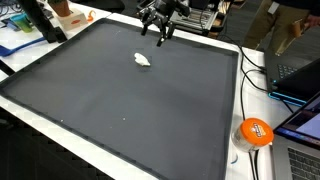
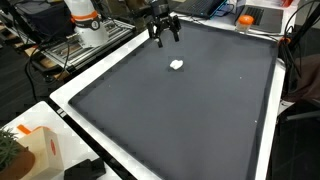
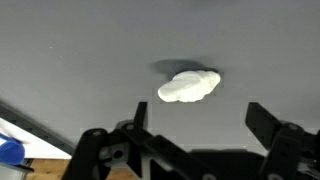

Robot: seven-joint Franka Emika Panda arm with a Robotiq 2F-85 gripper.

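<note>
A small white object point(image 3: 189, 86), longish with rounded ends, lies on the dark grey board point(image 1: 130, 100). I cannot tell what it is. My gripper point(image 1: 152, 38) hangs near the far edge of the board, behind the white object point(image 1: 142, 60) in exterior view 1. Wide apart stand the dark fingers point(image 3: 137, 118) in the wrist view, with nothing between them; the gripper is open and the white object shows beyond the fingertips. Exterior view 2 has the gripper point(image 2: 168, 37) just above and to the left of the white object point(image 2: 176, 64).
An orange-topped container point(image 1: 253, 134) sits off the board's right side, beside a laptop point(image 1: 295, 85). Apart from the white object, the board is bare. A blue round item point(image 3: 11, 152) shows past the board's edge in the wrist view.
</note>
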